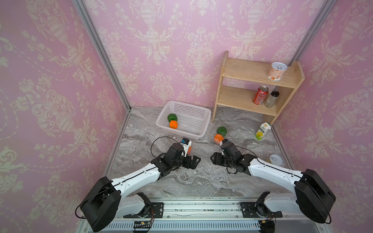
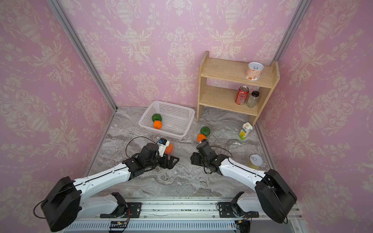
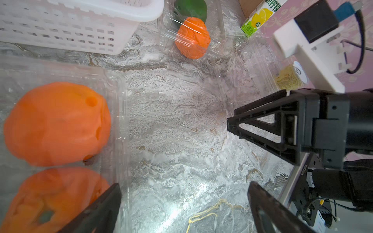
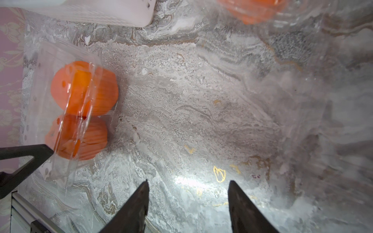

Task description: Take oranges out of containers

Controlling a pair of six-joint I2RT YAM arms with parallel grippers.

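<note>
Two oranges sit in a clear plastic container, just left of and below my open left gripper, which has nothing between its fingers. A smaller orange shares another clear container with a green fruit in front of the shelf. A further orange and green fruit lie in the white basket. My right gripper stands open over bare marble, right of the two-orange container, nothing between its fingers.
A wooden shelf with cans and a jar stands at back right. A juice carton, an apparently empty clear container and a lidded can are at the right. The front middle is clear marble.
</note>
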